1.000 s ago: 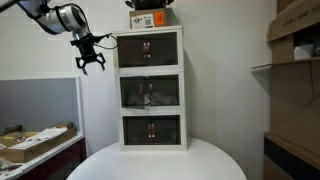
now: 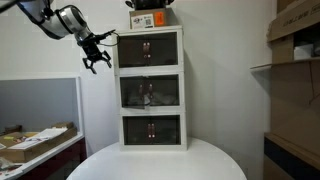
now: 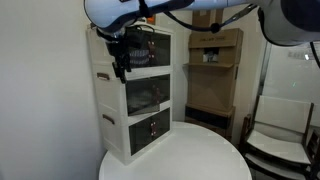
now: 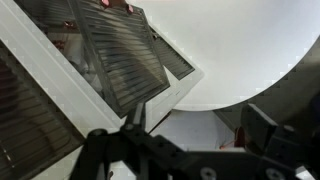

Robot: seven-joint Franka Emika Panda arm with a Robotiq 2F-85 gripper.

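A tall white cabinet (image 2: 151,70) with three stacked compartments stands at the back of the round white table (image 2: 170,165). Dark panels front each compartment, and small reddish handles show on the upper panel (image 2: 148,50) and the lower panel (image 2: 151,130). My gripper (image 2: 100,67) hangs open in the air just left of the cabinet's top compartment, with nothing between its fingers. From the wrist, the dark ribbed panels (image 4: 115,55) run diagonally across the upper left, and the spread fingers (image 4: 135,120) show at the bottom. Whether the middle panel is fully closed I cannot tell.
A cardboard box with an orange label (image 2: 150,19) and a dark object sit on top of the cabinet. Cardboard shelving (image 2: 295,90) stands at the right, and an open box (image 2: 35,145) on a side table at the left. The tabletop before the cabinet is clear.
My gripper has shifted slightly to the right, closer to the cabinet's left side. It stays open, and the cabinet looks unchanged.
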